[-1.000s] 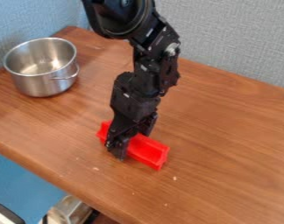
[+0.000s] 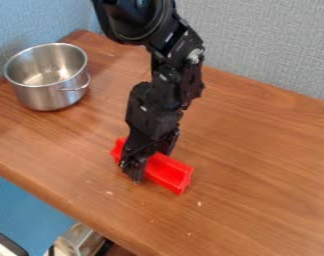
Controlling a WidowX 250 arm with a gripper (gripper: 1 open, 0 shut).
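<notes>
My black gripper (image 2: 141, 160) is lowered over a red object (image 2: 170, 174), a bar or block lying at a slant on the wooden table near its left front. The fingers come down around the object's middle, and its ends show to either side. Whether the fingers are closed on it cannot be made out.
A steel pot (image 2: 47, 82) stands at the back left of the table. The right half of the table is clear. Blue floor and some metal items show beyond the front left edge, and grey walls stand behind.
</notes>
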